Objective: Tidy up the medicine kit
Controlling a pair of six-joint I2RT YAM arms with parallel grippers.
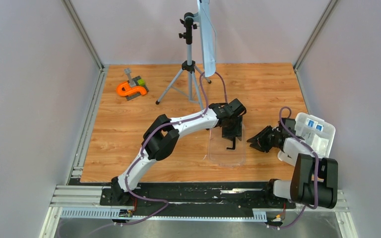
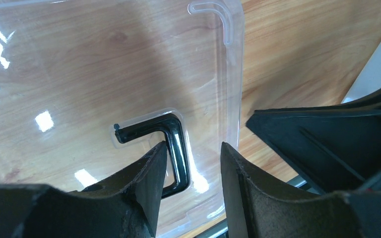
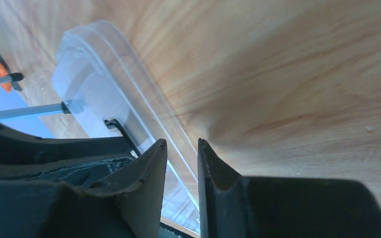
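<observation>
A clear plastic lid [image 1: 221,157] with a black L-shaped handle [image 2: 179,153] lies flat on the table. Over its handle hovers my left gripper, fingers apart; the handle shows partly behind one finger, and I cannot tell whether they touch. To the lid's right, my right gripper [image 1: 255,143] points toward its edge. A narrow gap separates its fingertips [image 3: 157,148], with nothing held; the lid's edge shows behind them. At the far right is the white box [image 1: 330,134], holding a blue-and-white pack [image 1: 314,124] and a pale item; the right arm hides part of it.
A tripod [image 1: 189,82] with a light-blue panel [image 1: 207,44] stands behind the lid. An orange-and-grey object [image 1: 131,89] sits at the back left. Bare table lies on the left and at the back right.
</observation>
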